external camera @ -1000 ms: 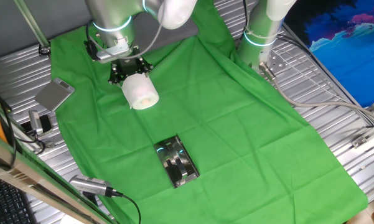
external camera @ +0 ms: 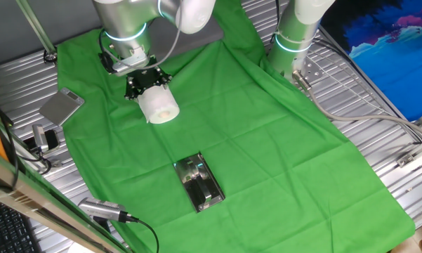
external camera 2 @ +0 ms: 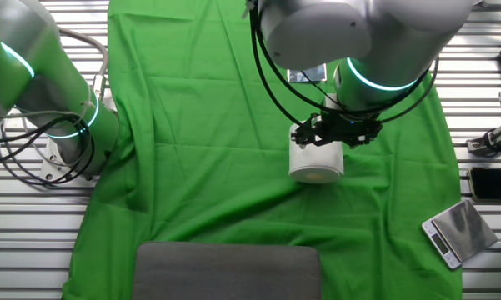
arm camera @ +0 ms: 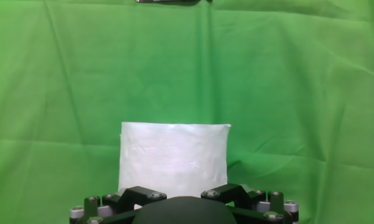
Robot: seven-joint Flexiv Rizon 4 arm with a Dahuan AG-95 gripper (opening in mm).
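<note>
A white paper roll (external camera: pixel 159 105) lies on its side on the green cloth, its cored end facing the front. My gripper (external camera: pixel 147 83) is right over the roll, at its rear part in exterior view 1. From the opposite side, the roll (external camera 2: pixel 317 162) sits just below the black gripper (external camera 2: pixel 338 131). In the wrist view, the roll (arm camera: pixel 174 155) rises between the spread black linkages of my gripper. Those linkages stand wide, so the gripper looks open. Its fingertips are hidden, and contact with the roll cannot be made out.
A shiny metal box (external camera: pixel 199 183) with a dark insert lies on the cloth in front of the roll. The pocket scale (external camera: pixel 62 107) is off to the left, and a dark grey pad (external camera 2: pixel 227 271) lies at the back. Bare cloth surrounds the roll and metal box.
My gripper has shifted very slightly toward the right and down in exterior view 1. The roll and the metal box stay in place; reflections on the box have altered.
</note>
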